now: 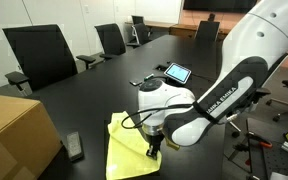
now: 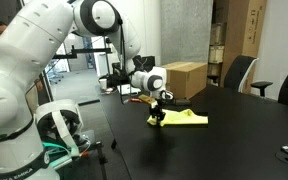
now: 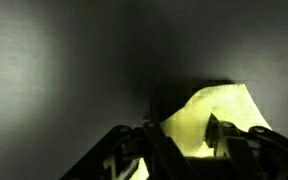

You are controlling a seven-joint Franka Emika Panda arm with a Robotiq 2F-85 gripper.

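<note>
A yellow cloth point(image 1: 126, 160) lies spread on the dark table. In exterior view 2 the yellow cloth point(image 2: 187, 117) reaches right from under the arm. My gripper point(image 1: 154, 156) points down at the cloth's near right edge, low over the tabletop. In the wrist view my gripper has its dark fingers apart, with a raised fold of the cloth point(image 3: 212, 101) between and beyond them. The fingers do not look closed together on the fold. Their tips are dark and partly hidden by the cloth.
A cardboard box point(image 1: 19, 140) stands at the left edge of the table. Close to it lies a dark remote-like object point(image 1: 75, 147). A tablet point(image 1: 177, 73) is farther back. The table point(image 2: 224, 150) is clear in front of the cloth.
</note>
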